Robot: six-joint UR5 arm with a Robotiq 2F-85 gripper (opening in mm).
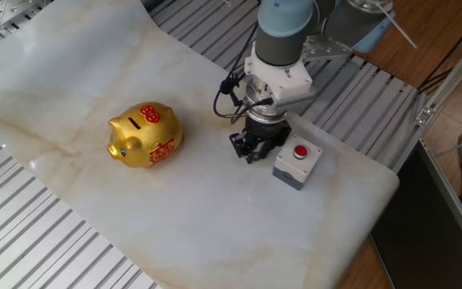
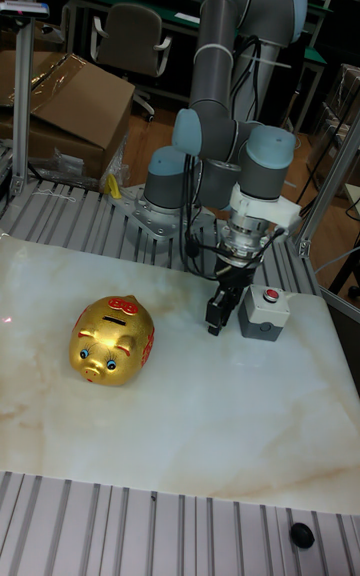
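My black gripper points down, low over the marbled sheet, just left of the white-and-grey button box in exterior view 2. Its fingers are close together, but they are small and dark, and how far they have shut is unclear. No separate ring shows at the fingertips; whether one is between them is hidden. Exterior view 3 has the gripper beside the box with its red button. A golden piggy bank, with a dark slot on top, stands apart to the left.
The marbled sheet is bare between the piggy bank and the gripper, and towards the front. Slatted metal borders it. A round black knob sits on the front slats.
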